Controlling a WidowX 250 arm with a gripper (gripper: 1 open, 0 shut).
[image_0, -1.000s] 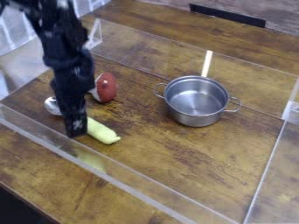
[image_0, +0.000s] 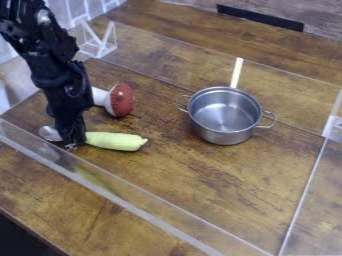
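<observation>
The black gripper (image_0: 71, 135) is lowered to the table at the left, at the left end of a pale green elongated vegetable (image_0: 112, 141); its fingers are too dark and overlapped to show whether they are open or shut. A silver object, perhaps a spoon, is partly hidden beside the fingertips. Just behind the gripper, a red round object (image_0: 122, 99) with a white part lies on its side.
A steel pot (image_0: 225, 115) with two handles stands right of centre. Clear plastic walls border the wooden table (image_0: 201, 200). A white strip lies behind the pot. The front middle is clear.
The gripper has moved slightly left, still at the vegetable's left end. The vegetable has turned to lie more level and shifted slightly right.
</observation>
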